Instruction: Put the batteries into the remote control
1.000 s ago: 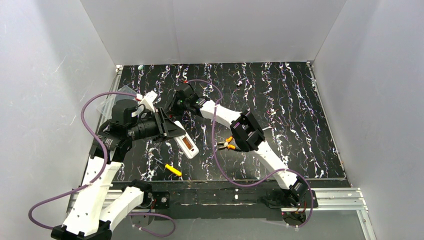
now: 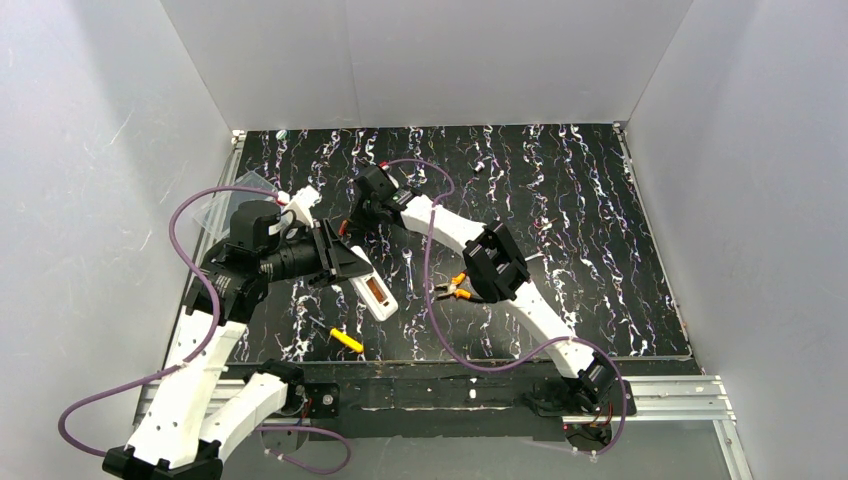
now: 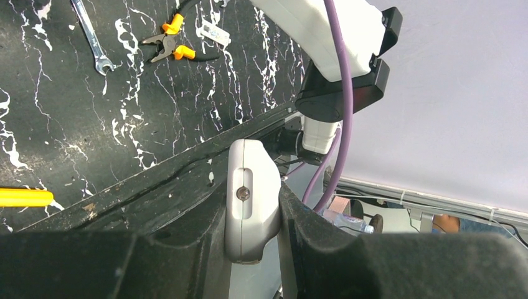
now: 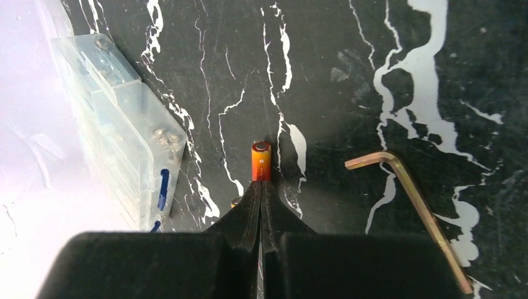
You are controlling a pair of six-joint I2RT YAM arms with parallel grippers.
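My left gripper is shut on the white remote control (image 3: 256, 177), gripping it by one end. In the top view the remote's other end points to the lower right, and its brown battery compartment (image 2: 376, 289) faces up, empty-looking. My right gripper is shut, its fingertips together with nothing between them. An orange-red battery (image 4: 261, 161) lies on the table just beyond those tips, which hide its near end. Part of a second battery (image 4: 235, 202) peeks out left of the fingers, mostly covered by them.
A clear plastic organizer (image 4: 134, 124) borders the batteries on the left, by the wall. A copper hex key (image 4: 423, 212) lies to their right. Pliers (image 3: 168, 43), a wrench (image 3: 92, 38) and a yellow-handled screwdriver (image 3: 25, 197) are also on the table. Its right side is mostly clear.
My right gripper has shifted slightly to the right in the top view. The left gripper still grips the remote.
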